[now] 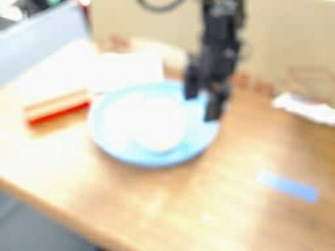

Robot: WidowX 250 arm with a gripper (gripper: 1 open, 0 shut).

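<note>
A blurred view shows a light blue round plate [116, 139] on the wooden table, with a pale white round item [157, 127] on it. My black gripper [207, 96] hangs from above over the plate's right side. It looks open, though the blur hides its fingertips and any detail between them.
An orange-red and tan object [57, 110] lies left of the plate, near a white item [124, 69] behind it. A white object [304, 108] is at right, and a blue strip [291, 186] lies on the bare front right of the table [197, 211]. Cardboard [262, 49] stands behind.
</note>
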